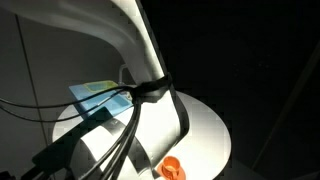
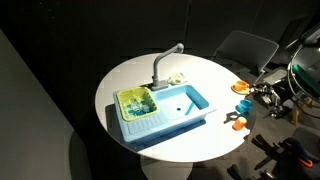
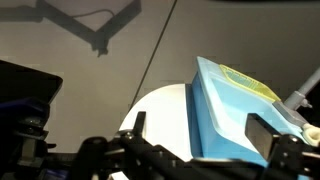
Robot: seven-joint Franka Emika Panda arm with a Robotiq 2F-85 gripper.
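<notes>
My gripper is open, its two fingers wide apart with nothing between them. In the wrist view it hangs over the edge of the white round table (image 3: 162, 112) and one side of the blue toy sink (image 3: 205, 125). The sink (image 2: 172, 110) rests on the table in exterior view 2, with a yellow-green rack (image 2: 137, 104) at its left end and a grey faucet (image 2: 158, 72) behind. Right of it are a blue cup (image 2: 245, 106), an orange cup (image 2: 239, 124) and an orange dish (image 2: 241, 87). The arm hides part of the sink in exterior view 1.
An orange item (image 1: 171, 168) lies near the table's front edge, close beside the white arm (image 1: 155, 125). Bare tabletop (image 2: 122, 78) shows behind and left of the sink. Beyond the table's edge is grey floor (image 3: 100, 85).
</notes>
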